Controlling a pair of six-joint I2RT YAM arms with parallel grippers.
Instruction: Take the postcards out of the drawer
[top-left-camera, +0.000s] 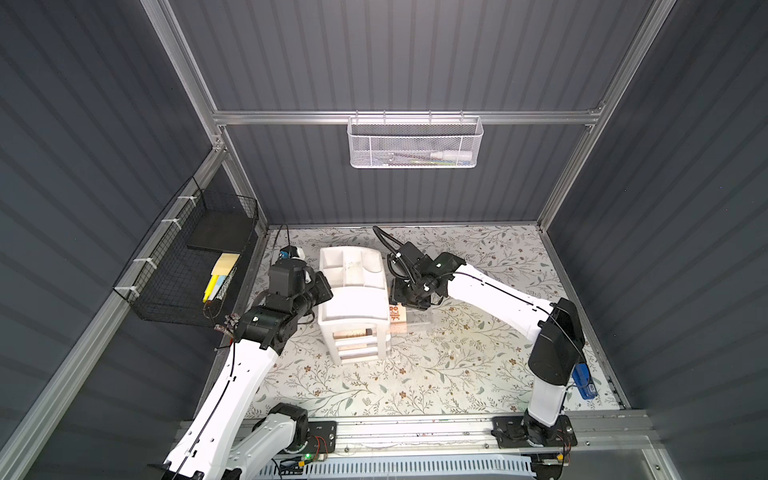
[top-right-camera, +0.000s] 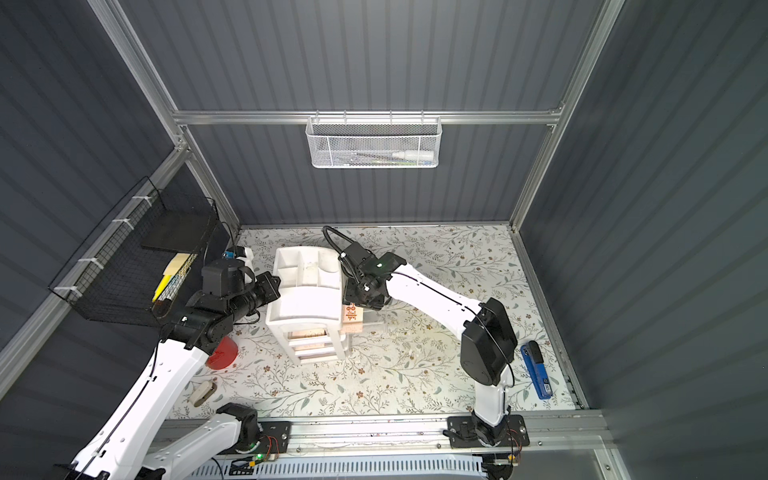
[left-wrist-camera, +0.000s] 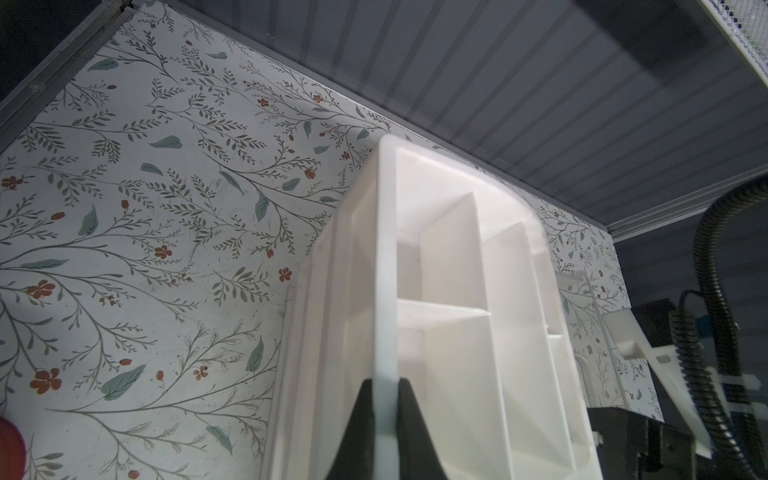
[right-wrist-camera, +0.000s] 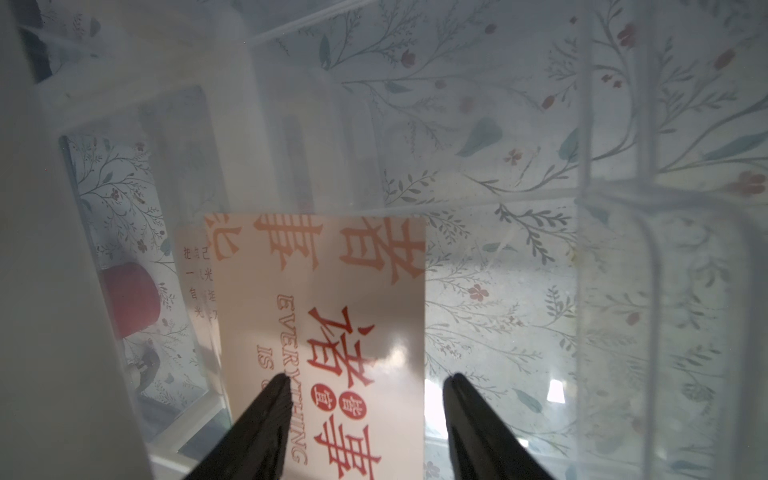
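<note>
A white drawer unit (top-left-camera: 352, 304) stands mid-table, with its clear drawer (top-left-camera: 420, 320) pulled out on the right side. In that drawer lie cream postcards (right-wrist-camera: 384, 320) with red characters, the top one facing up. My right gripper is over the drawer with its fingers (right-wrist-camera: 272, 416) apart. The postcard appears below them, nothing gripped between; whether a fingertip touches it I cannot tell. At the unit's left side, my left gripper is shut on the thin white rim (left-wrist-camera: 386, 304) of the unit's top, one dark finger on each side.
A red container (top-right-camera: 222, 352) sits left of the unit, partly behind my left arm. A blue stapler (top-right-camera: 537, 369) lies at the far right. Mesh baskets hang on the left (top-left-camera: 192, 264) and back (top-left-camera: 416, 144) walls. Right-hand tabletop (top-left-camera: 472, 368) is mostly clear.
</note>
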